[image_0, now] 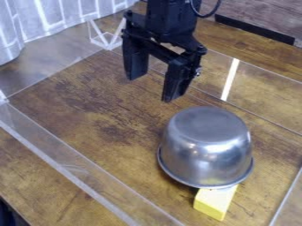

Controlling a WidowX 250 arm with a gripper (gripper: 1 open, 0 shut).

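Note:
My black gripper (pixel 158 78) hangs over the upper middle of the wooden surface, its two fingers apart with nothing seen between them. Below it and to the right, a steel bowl (pixel 206 146) rests upside down, apart from the gripper. A yellow block (pixel 215 204) pokes out from under the bowl's near side; the rest of it is hidden.
The wooden tray floor (pixel 77 106) is clear to the left. A clear wall runs along the lower left. A white wire object (pixel 105 33) and white curtain (pixel 30 26) stand at the back left. A white strip (pixel 230 78) lies right of the gripper.

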